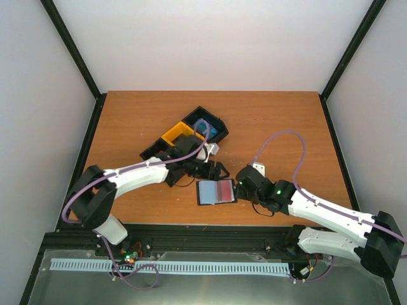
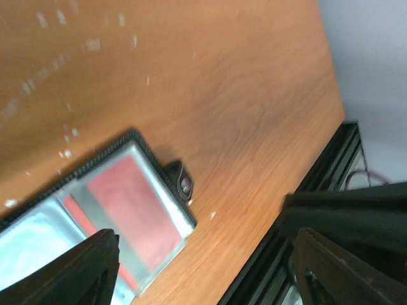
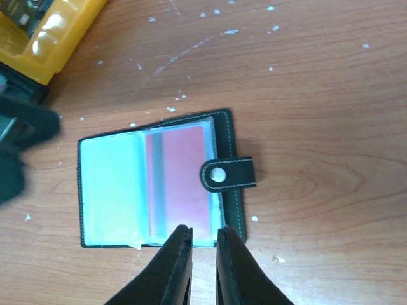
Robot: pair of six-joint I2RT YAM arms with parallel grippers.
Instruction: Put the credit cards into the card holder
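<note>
The dark card holder [image 1: 216, 192] lies open and flat on the table between my grippers. In the right wrist view its left half shows a pale blue sleeve [image 3: 112, 190], its right half a pink card [image 3: 181, 178] under clear plastic. A strap with a snap [image 3: 218, 174] juts in over the right edge. Just behind the holder, my left gripper is open, its fingers wide apart and nothing between them. My right gripper is at the holder's right side, its fingers nearly together; nothing held shows in the narrow gap.
Black and yellow bins stand in a row behind the left arm; the yellow bin [image 1: 176, 132] is in the middle. Blue items lie in the far black bin [image 1: 222, 135]. The table's right side [image 1: 299, 140] is bare.
</note>
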